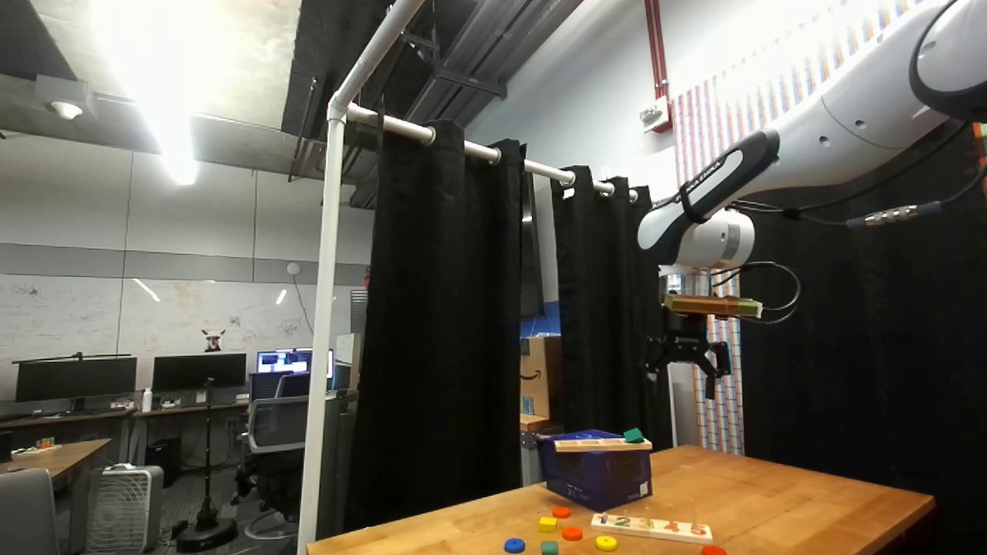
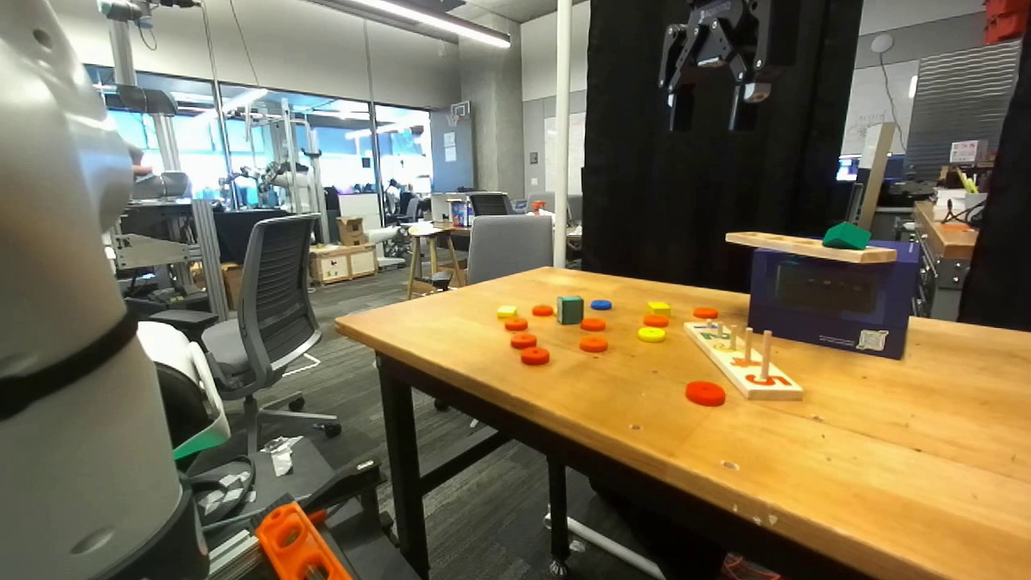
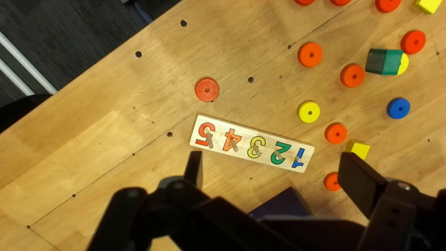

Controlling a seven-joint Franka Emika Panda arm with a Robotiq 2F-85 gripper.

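High above the wooden table, my gripper stands open with nothing between its fingers; it also shows in exterior view 2 [image 2: 710,114]. Below it in the wrist view lies a numbered peg board [image 3: 251,143], its bare pegs rising beside the figures 1 to 5. Several orange-red rings are scattered around, one of them a red ring [image 3: 207,89] near the board's 5 end. A yellow ring [image 3: 308,111] and a blue ring [image 3: 398,108] lie beyond the 1 end. A green block [image 3: 383,62] partly covers something yellow, and a yellow block [image 3: 357,149] sits near the right finger.
A dark blue box [image 2: 831,300] stands behind the peg board. On its top rests a wooden board [image 2: 807,247] carrying a green block [image 2: 846,236]. The table [image 2: 928,425] is bare toward its near right side. Black curtains hang behind.
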